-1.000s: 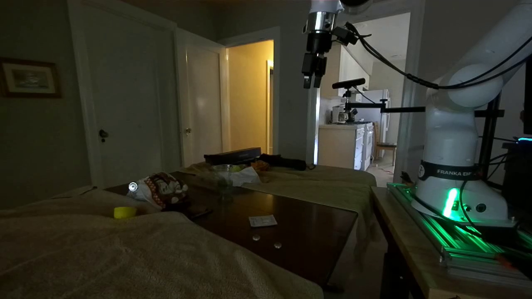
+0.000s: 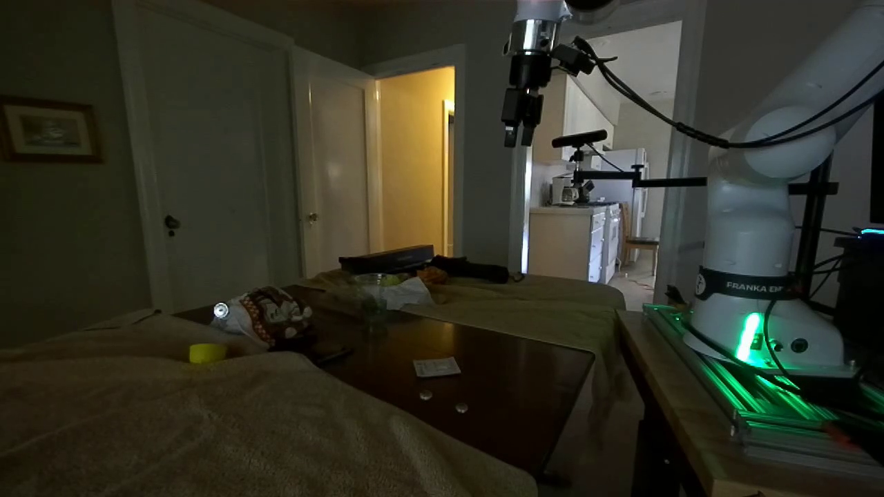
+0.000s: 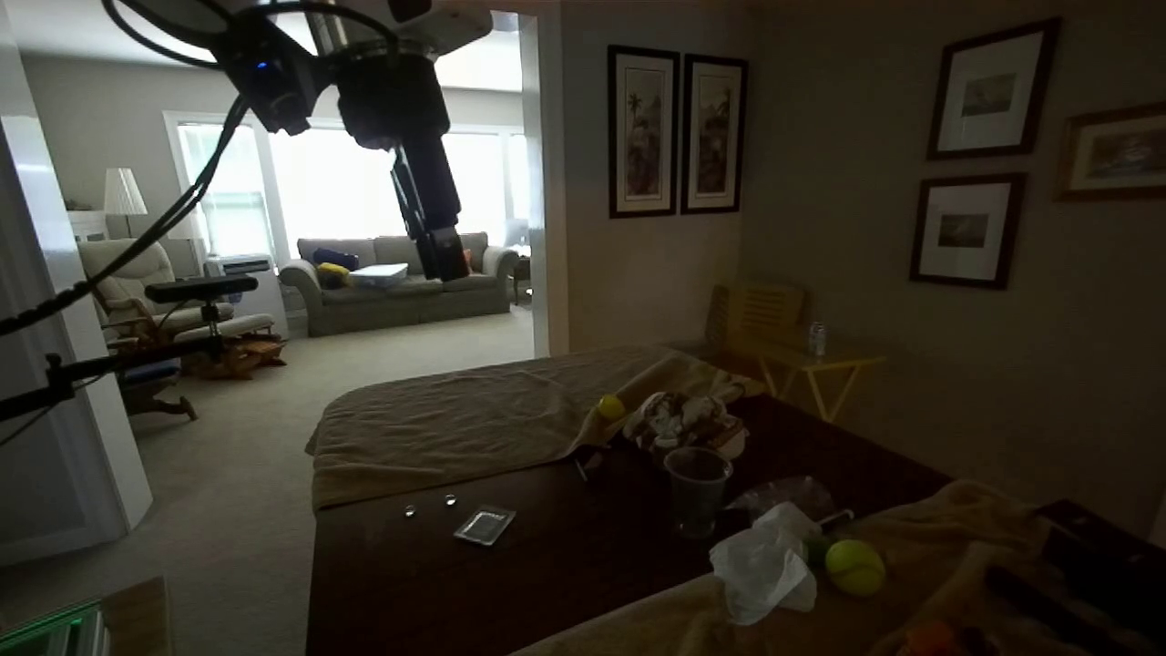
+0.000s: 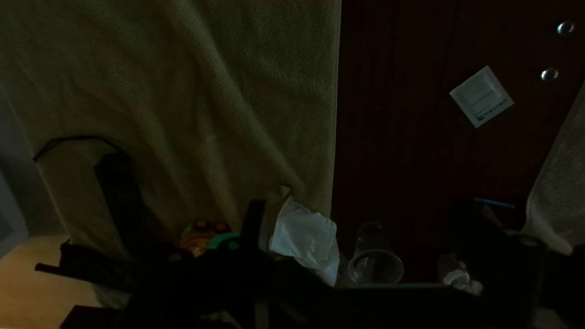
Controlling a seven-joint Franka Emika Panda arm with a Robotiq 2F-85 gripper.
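Observation:
High above the table my gripper [image 2: 519,137] points down, its two fingers apart with nothing seen between them. In the wrist view the dark fingers stand wide to either side. On the bare brown wood lie a white square packet [image 4: 481,97] and two small clear round pieces, one of them [image 4: 549,74] nearer the packet. A clear plastic cup [image 3: 697,492] stands upright farther along. Beside it is a crumpled white plastic or paper piece [image 3: 768,563], next to a yellow-green ball [image 3: 855,568]. The wrist view is dark near the gripper, so details there are hidden.
Tan towels [image 2: 273,414] cover both sides of the table. A crumpled patterned bag [image 2: 269,315] and a yellow object [image 2: 207,353] sit at one end. A dark long case [image 2: 386,259] lies across the far towel. Clear wood surrounds the packet.

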